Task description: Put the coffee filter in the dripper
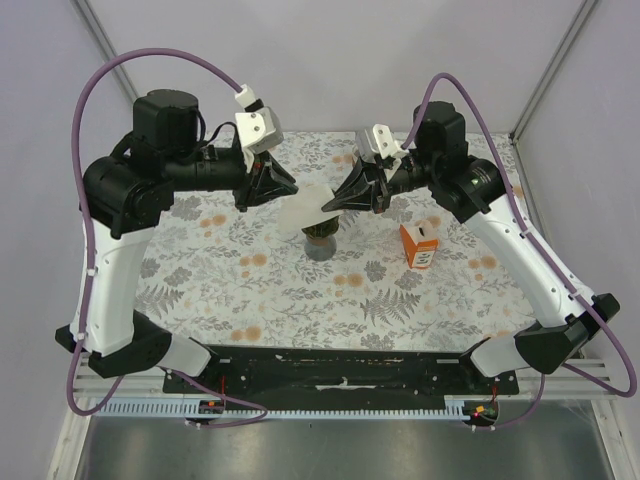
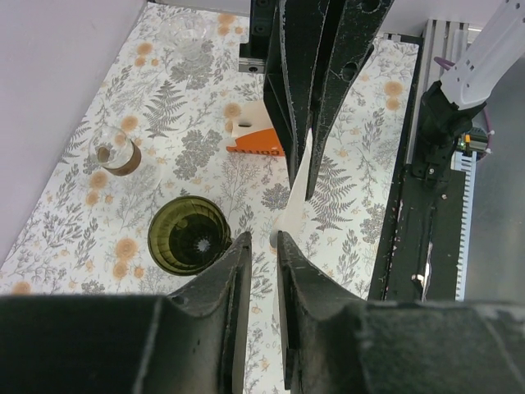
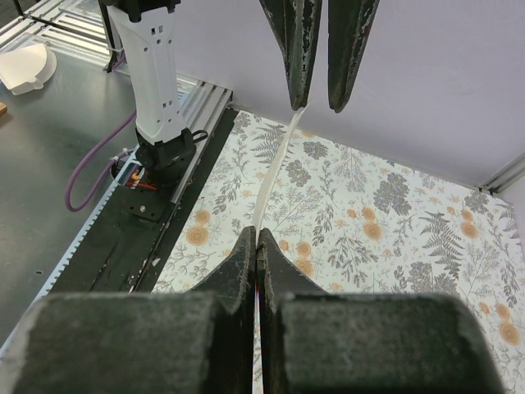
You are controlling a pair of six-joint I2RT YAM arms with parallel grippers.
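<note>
My right gripper [image 1: 340, 200] is shut on the white coffee filter [image 1: 303, 210], holding it by an edge above the dripper [image 1: 321, 230], a dark cup on a stand. The filter shows edge-on in both wrist views as a thin white strip [image 2: 294, 197]. My left gripper [image 1: 265, 185] is close to the filter's left side, its fingers part open. In the left wrist view they stand just short of the filter's edge, beside the dripper [image 2: 188, 233].
An orange box [image 1: 419, 245] stands on the patterned mat at right. In the left wrist view, a glass container [image 2: 115, 149] stands behind the dripper. The front and left of the mat are clear.
</note>
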